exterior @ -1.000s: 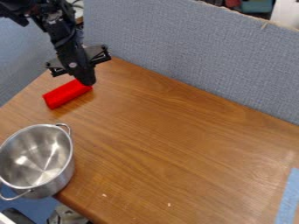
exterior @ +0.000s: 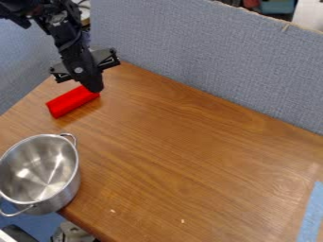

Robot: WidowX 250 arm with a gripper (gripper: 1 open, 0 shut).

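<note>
My black gripper (exterior: 91,81) hangs at the upper left of the camera view, pointing down just over the upper end of a red cylindrical object (exterior: 68,102) that lies on the wooden table. The fingertips are dark and small; they look shut, and I see nothing held between them. Whether they touch the red object is unclear.
A steel pot (exterior: 40,172) with handles stands at the lower left edge of the table. Grey padded walls (exterior: 202,57) border the back and left. The middle and right of the table are clear, with a blue strip (exterior: 308,213) at the right.
</note>
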